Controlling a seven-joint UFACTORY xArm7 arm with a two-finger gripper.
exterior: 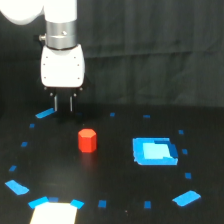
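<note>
A red block [87,141] with a hexagonal-looking outline rests on the dark table near the middle of the view. My gripper [63,104] hangs above and to the left of it, clear of the block. Its two narrow fingers [55,103] point down with a gap between them, and nothing shows in that gap. To the right lies a blue square frame [137,152] with a pale blue and white inside. The red block is outside this frame.
Blue tape strips [17,187] and small blue squares mark the table. A pale piece [53,213] sits at the bottom left edge. Between the red block and the blue frame the table is clear.
</note>
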